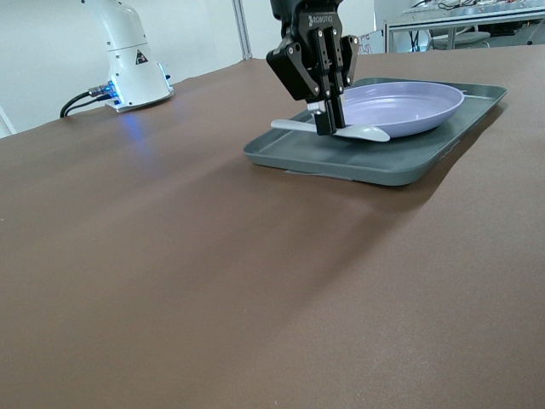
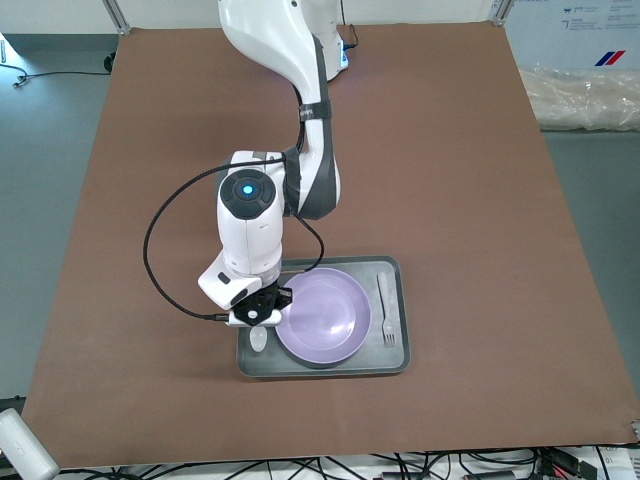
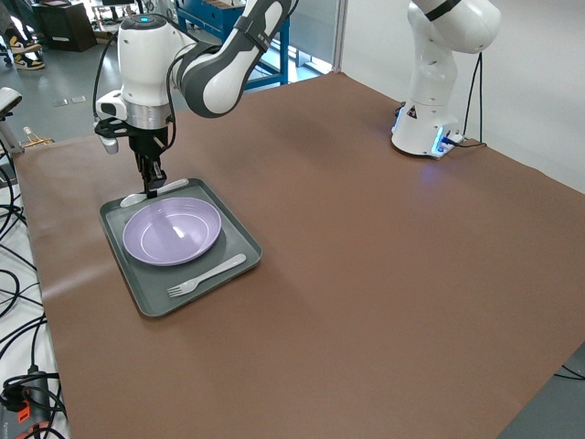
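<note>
A grey tray point(image 2: 362, 358) holds a purple plate point(image 2: 325, 315), a white fork point(image 3: 206, 275) and a white spoon point(image 1: 366, 132). My black gripper point(image 1: 328, 119) is holding the spoon just above the tray's edge, its fingertips at the handle beside the plate. The fingers are closed on it. In the camera left view the gripper is mostly hidden under the white wrist, with the spoon's bowl showing beside it.
The brown table point(image 2: 470, 200) is clear around the tray. A white arm base point(image 3: 425, 128) with cables stands at the back. More cables run along the table's outside edge.
</note>
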